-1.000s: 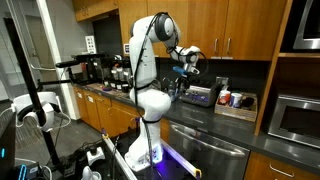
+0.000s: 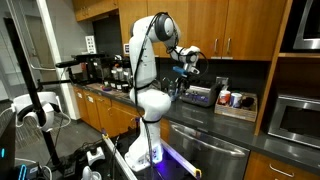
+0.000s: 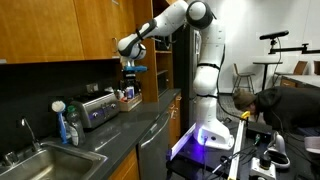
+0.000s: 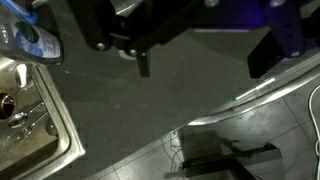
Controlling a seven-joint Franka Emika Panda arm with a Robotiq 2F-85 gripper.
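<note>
My gripper is open in the wrist view, its dark fingers wide apart with bare dark countertop showing between them and the tiled floor beyond its edge. In exterior view 1 the gripper [image 2: 183, 77] hangs above the counter, left of the cabinets' middle and near the toaster [image 2: 203, 96]. Exterior view 2 shows the toaster [image 3: 96, 108] against the back wall, the arm reaching over the counter beyond it. A clear bottle with a label [image 4: 38, 42] stands at the left edge of the wrist view, beside the sink [image 4: 65, 125].
A wooden crate [image 2: 239, 108] with several items stands right of the toaster. Farther right is a microwave [image 2: 292, 118]. Bottles [image 3: 72, 122] stand between sink [image 3: 60, 160] and toaster. The counter's front stretch [image 2: 215, 124] is clear.
</note>
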